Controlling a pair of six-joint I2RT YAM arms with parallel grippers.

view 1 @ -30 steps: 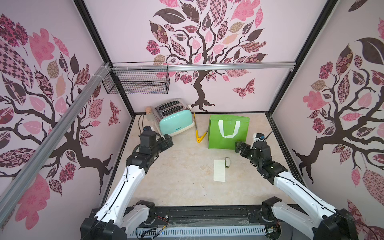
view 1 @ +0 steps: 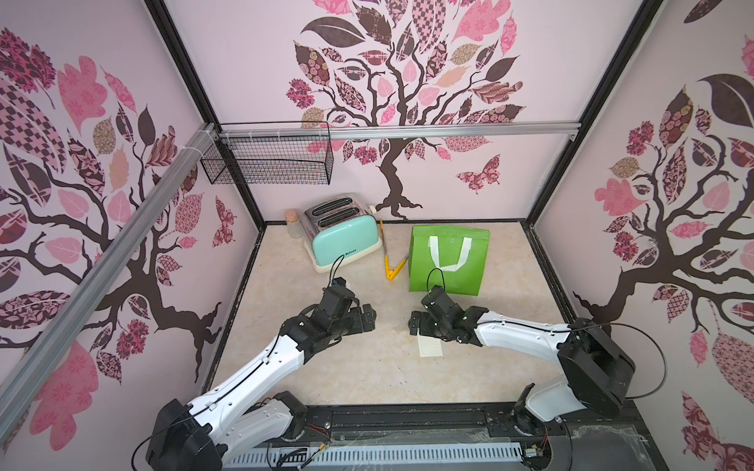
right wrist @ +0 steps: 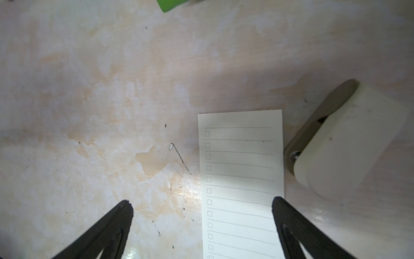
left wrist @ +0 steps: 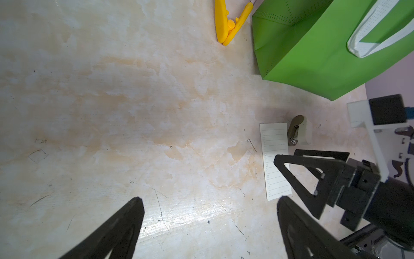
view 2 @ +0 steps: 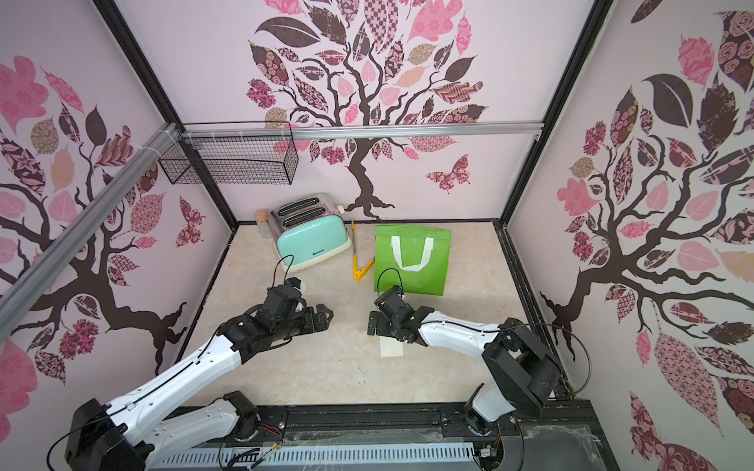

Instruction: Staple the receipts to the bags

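Observation:
A green bag (view 1: 451,271) with white handles stands toward the back right. The lined receipt (right wrist: 241,181) lies flat on the table in front of it. Touching or nearly touching its right edge is a small stapler (right wrist: 349,138), white and brown, best seen in the right wrist view. My right gripper is open above the receipt and stapler, with nothing between its fingers; in both top views it hides the stapler and part of the paper. Left of the receipt, over bare table, my left gripper stands open and empty.
A turquoise toaster (view 1: 345,239) stands at the back left, with a jar (view 1: 293,222) beside it. Between toaster and bag lies a yellow-handled tool (view 1: 392,271). A wire basket (view 1: 271,161) hangs above. The table's front middle is clear.
Both arms have swung inward toward the table's middle. The right gripper went left from near the bag to over the receipt; the left came right, away from the toaster.

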